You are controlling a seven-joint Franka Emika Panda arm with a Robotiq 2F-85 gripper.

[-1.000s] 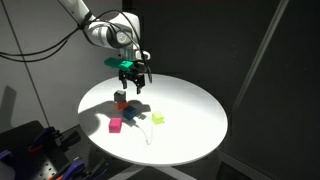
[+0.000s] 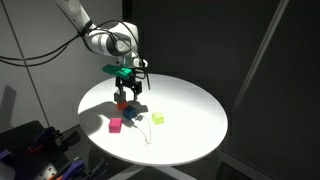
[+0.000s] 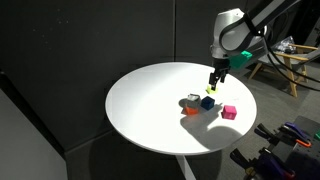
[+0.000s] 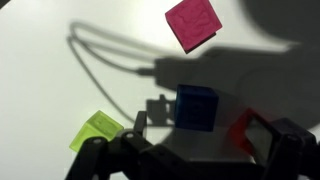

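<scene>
A blue cube [image 4: 196,107] sits on the white table, centred just ahead of my gripper in the wrist view. The fingers stand apart with nothing between them. To the left lies a yellow-green block [image 4: 95,130]; a pink block [image 4: 193,22] is at the top. Partly behind the right finger is a red block [image 4: 240,128]. In the first exterior view my gripper [image 2: 131,90] hangs above and behind the blue cube [image 2: 129,113] and red block [image 2: 121,105]. A grey block [image 3: 193,98] rests on top of the red one in the second exterior view.
The round white table [image 2: 185,105] is bare across its wide side away from the arm. In the first exterior view, the pink block [image 2: 115,126] and yellow-green block [image 2: 157,118] lie apart on either side of the blue cube. Dark equipment [image 2: 45,150] stands beyond the table's edge.
My arm has come lower and shifted slightly left in the first exterior view. It now covers part of the grey block on top of the red one. The coloured blocks have not moved.
</scene>
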